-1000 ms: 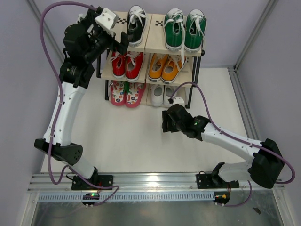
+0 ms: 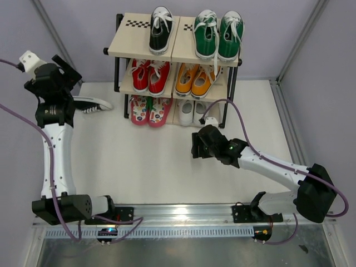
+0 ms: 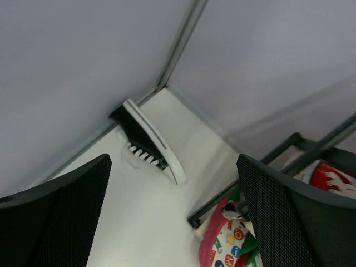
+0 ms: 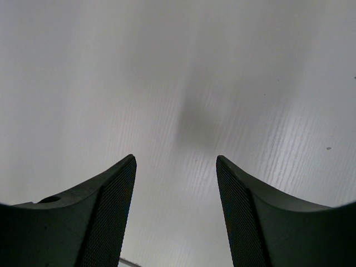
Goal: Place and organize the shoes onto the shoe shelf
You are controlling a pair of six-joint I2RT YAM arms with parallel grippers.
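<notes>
A black sneaker with white sole [image 2: 92, 103] lies on its side on the floor left of the shelf, also in the left wrist view [image 3: 150, 142]. My open left gripper [image 2: 58, 75] hangs above it, nothing between its fingers. The shelf's top board [image 2: 128, 39] holds one black sneaker [image 2: 160, 30] and a green pair [image 2: 228, 36]. The middle level holds red [image 2: 156, 78] and orange shoes [image 2: 203, 80]; the bottom holds patterned pink [image 2: 158, 111] and white shoes [image 2: 186, 111]. My right gripper [image 2: 200, 144] is over bare floor, open, nothing between its fingers.
The shelf's black side frame [image 3: 279, 150] stands right of the lying sneaker. Walls edge the floor [image 2: 144, 167] left, back and right. The middle and front of the floor are clear.
My left arm has swung left, away from the shelf's top-left, to above the lying sneaker. The right arm and the shoes on the shelf look unchanged.
</notes>
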